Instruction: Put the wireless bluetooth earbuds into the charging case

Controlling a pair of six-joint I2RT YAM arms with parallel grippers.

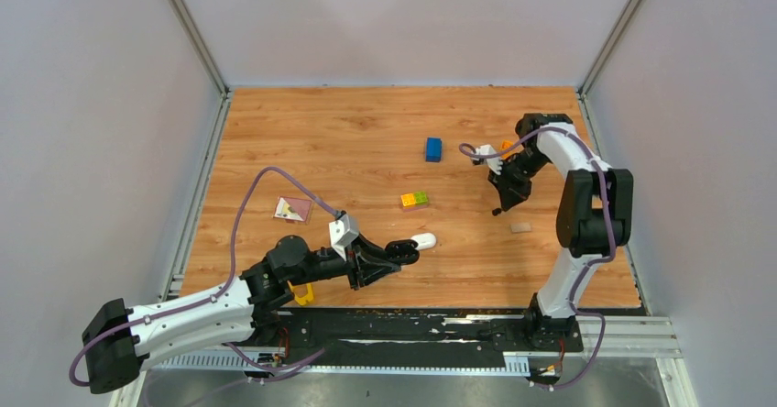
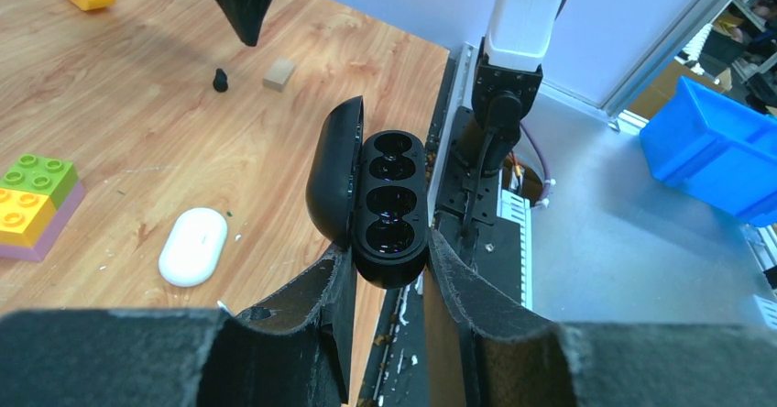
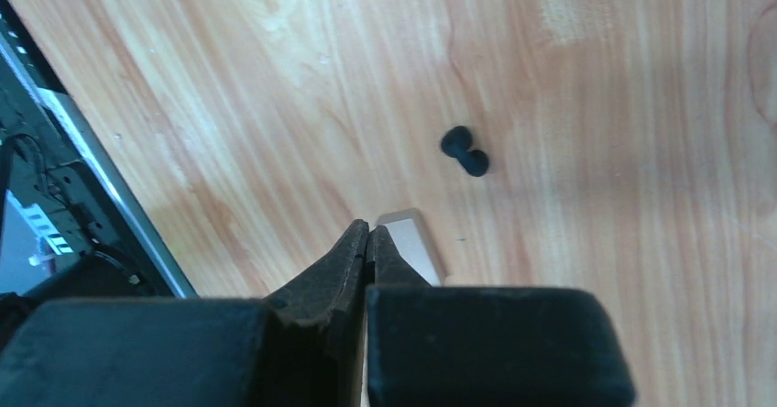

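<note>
A small black earbud (image 3: 465,151) lies loose on the wood, ahead and to the right of my right gripper's tips in the right wrist view. My right gripper is shut with bare fingertips, raised above the table. From above, the earbud (image 1: 497,212) shows as a dark speck just beside that gripper (image 1: 513,202). In the left wrist view my left gripper is shut on the black charging case (image 2: 392,207), whose lid stands open. The case's several dark hollows face the camera, and no earbud shows in them.
A tan block (image 1: 520,227) lies near the earbud. A white rounded case sits just right of the held case, and yellow-green bricks (image 2: 37,201) sit behind it. A blue block (image 1: 433,149) stands farther back. Bare wood separates the two arms.
</note>
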